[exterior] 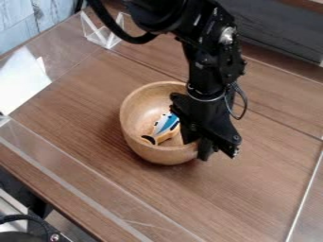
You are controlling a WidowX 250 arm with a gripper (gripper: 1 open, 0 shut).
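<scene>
A round wooden bowl [135,115] stands on the wood-grain table, with a small orange, white and blue object [163,127] lying inside it. My black gripper [202,146] is at the bowl's right front side, over the rim, and looks shut on the bowl's wall, though its fingertips are partly hidden behind the gripper body.
The table [89,104] is clear around the bowl, crossed by clear strips near the left and right edges. A white sheet [19,77] lies at the left, a clear bracket [104,34] at the back left. Dark items sit below the front-left edge.
</scene>
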